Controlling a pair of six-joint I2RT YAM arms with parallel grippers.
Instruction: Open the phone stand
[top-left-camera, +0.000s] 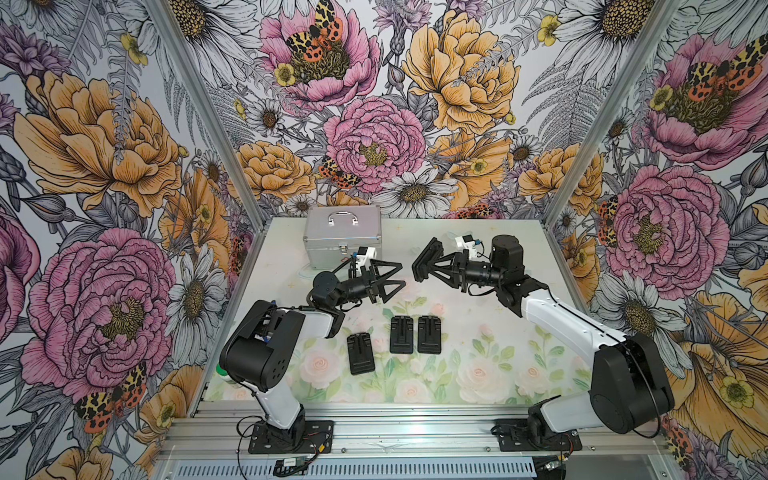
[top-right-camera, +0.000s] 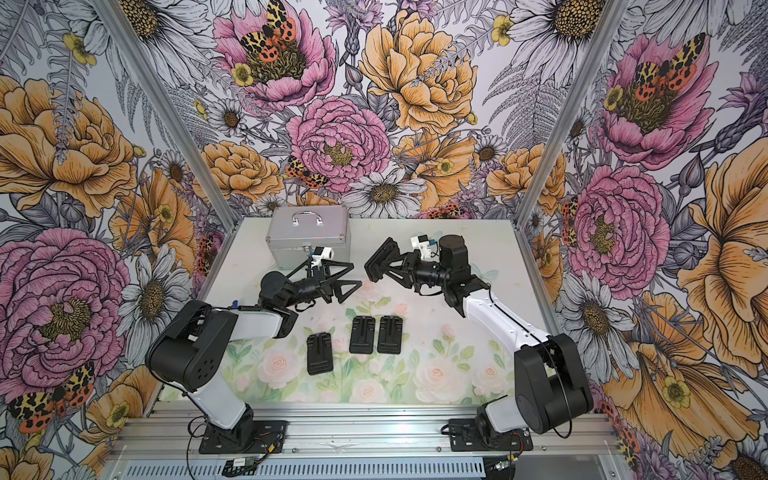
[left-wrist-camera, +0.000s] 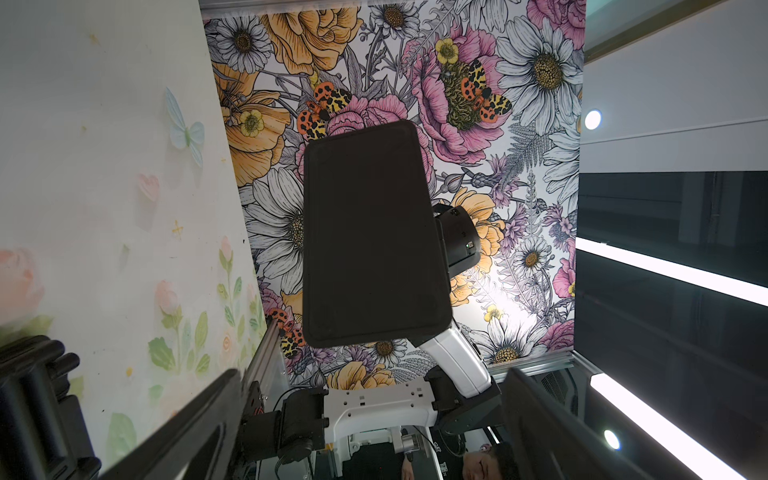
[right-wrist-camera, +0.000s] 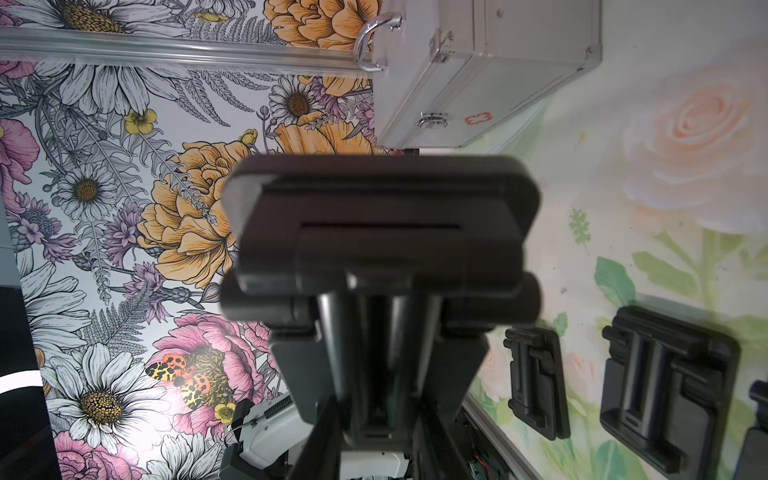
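My right gripper (top-left-camera: 437, 267) is shut on a black phone stand (top-left-camera: 427, 257), which it holds tilted above the table. Close up in the right wrist view, the stand (right-wrist-camera: 384, 248) shows its hinge bar and stem, with the fingers around the stem at the bottom. My left gripper (top-left-camera: 402, 273) stands open and empty, a short gap left of the stand. From the left wrist view the flat dark plate of the stand (left-wrist-camera: 372, 232) faces me, beyond the spread fingers (left-wrist-camera: 204, 428).
Three folded black stands, left (top-left-camera: 361, 353), middle (top-left-camera: 401, 334) and right (top-left-camera: 429, 334), lie on the table in front of the arms. A silver case (top-left-camera: 343, 236) occupies the back left, close behind the left gripper. Free room lies at the right front.
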